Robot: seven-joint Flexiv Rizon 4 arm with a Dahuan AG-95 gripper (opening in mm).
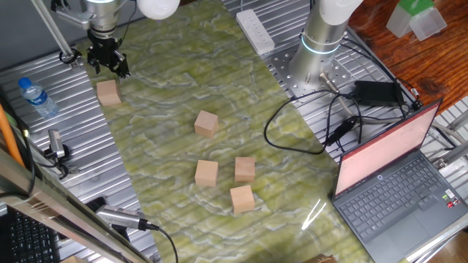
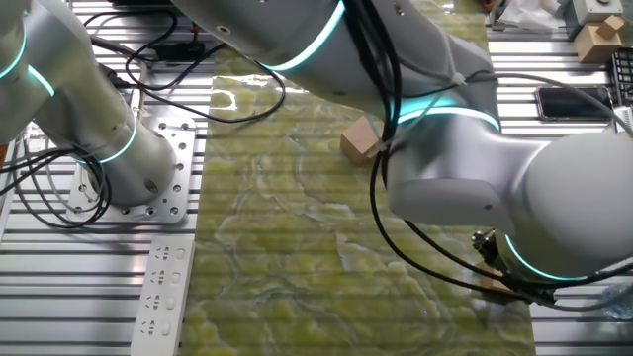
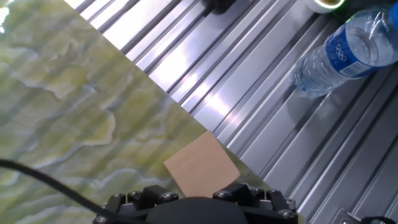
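My gripper hangs over the far left part of the green marbled mat, its two fingers spread apart with nothing between them. Just in front of it, at the mat's left edge, rests a wooden cube. The wrist view shows that cube just beyond the fingers, its lower part hidden by the gripper. A second wooden cube stands alone near the middle of the mat. Closer to the camera, three more form a loose group: a left cube, a right cube and a front cube.
A water bottle is on the metal slats left of the mat. At the right are a laptop, a black cable looping over the mat edge, and my own arm's base. A power strip lies at the back.
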